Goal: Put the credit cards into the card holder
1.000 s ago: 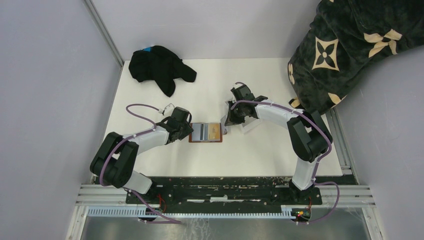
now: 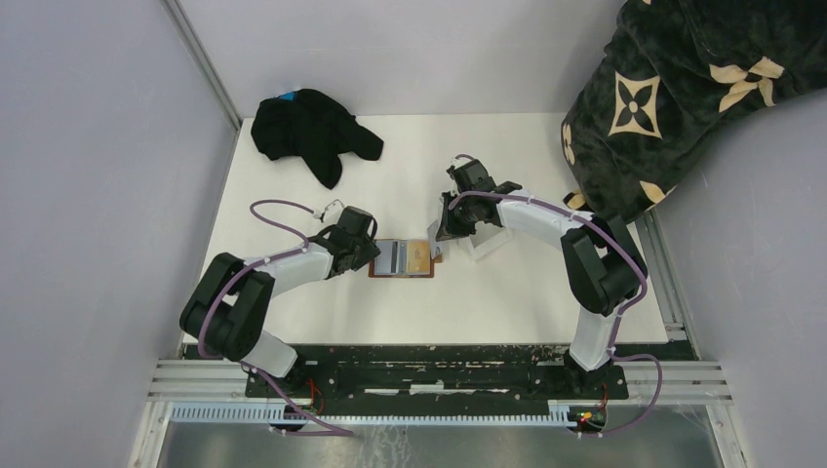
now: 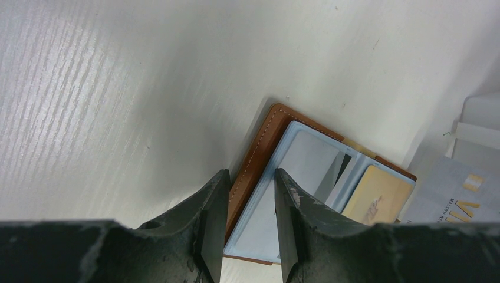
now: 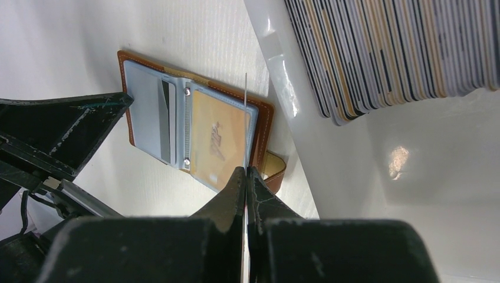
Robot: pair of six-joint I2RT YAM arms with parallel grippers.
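Note:
The card holder (image 2: 403, 258), brown with pale blue card sleeves, lies unfolded mid-table; the right wrist view shows a tan card (image 4: 218, 138) in its right half. My right gripper is shut on a thin credit card (image 4: 246, 112), seen edge-on there, above the holder's right side. From the left wrist view this grey card (image 3: 454, 191) shows its face with gold marks. At the holder's left border, my left gripper stands open, its fingertips on either side of the brown edge in that view. Whether they touch it, I cannot tell.
Right of the holder, a white tray (image 4: 348, 177) bears a row of many cards (image 4: 395, 53). Black cloth (image 2: 312, 132) lies at the back left, and a dark patterned cushion (image 2: 683, 107) at the back right. The table's front is clear.
Over the last second, my right gripper and its card have shifted slightly left, toward the holder. The left gripper has edged slightly right. The holder looks unmoved.

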